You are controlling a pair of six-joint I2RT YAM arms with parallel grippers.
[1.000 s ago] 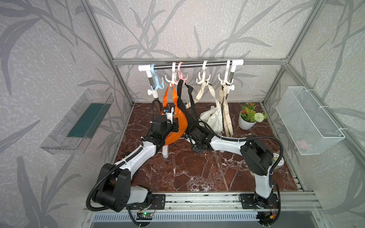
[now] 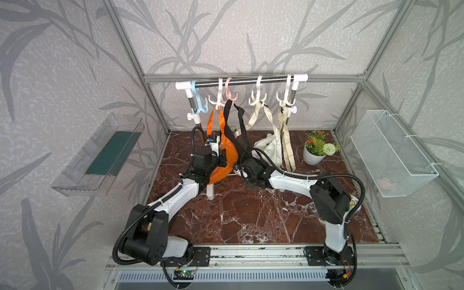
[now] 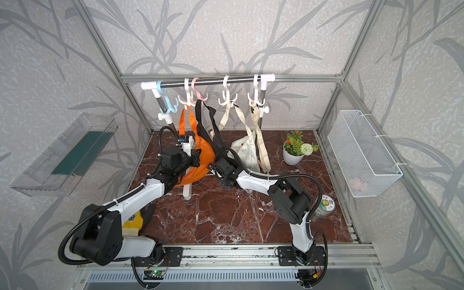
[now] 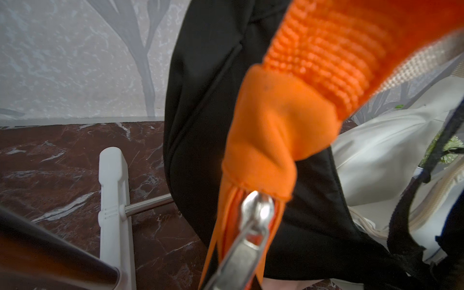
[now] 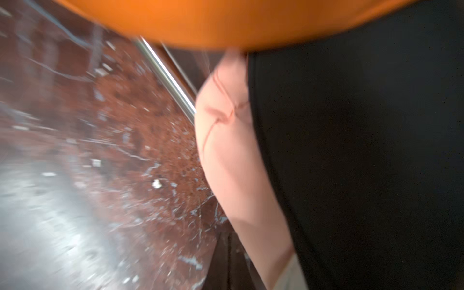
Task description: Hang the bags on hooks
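Observation:
An orange bag [image 2: 228,155] hangs by its straps from a white hook [image 2: 216,101], a black bag [image 5: 362,145] beside it. My left gripper [image 2: 216,153] is at the orange bag's front; in the left wrist view the bag's zipper pull [image 4: 249,241] is close, and the fingers cannot be made out. My right gripper [image 2: 241,171] is low at the bottom of the orange and black bags. Its wrist view, blurred, shows a pink item [image 5: 232,159] beside the black fabric; its fingers are unclear too.
Cream bags [image 2: 270,149] hang at the right; a blue hook [image 2: 200,104] is empty at the left. A flower pot [image 2: 314,154], wire basket [image 2: 394,149] and clear tray [image 2: 72,183] stand or hang at the sides. The front table is clear but for a yellow item by the left arm's base and a lidded tub at the right.
The right arm has shifted slightly, its elbow moving about near the front right. The rail and hooks sit very slightly higher in view. The left arm is nearly still.

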